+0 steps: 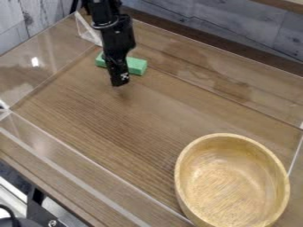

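A black robot arm reaches down from the top left, its gripper point(120, 76) low over the wooden counter at the upper left. A green block point(137, 66) lies just behind the fingertips, partly hidden by the arm. Whether the fingers are open or shut is too small to tell.
A large pale yellow bowl point(229, 191) sits at the lower right. The middle and back right of the wooden counter point(142, 133) are clear. A tiled wall runs along the back right.
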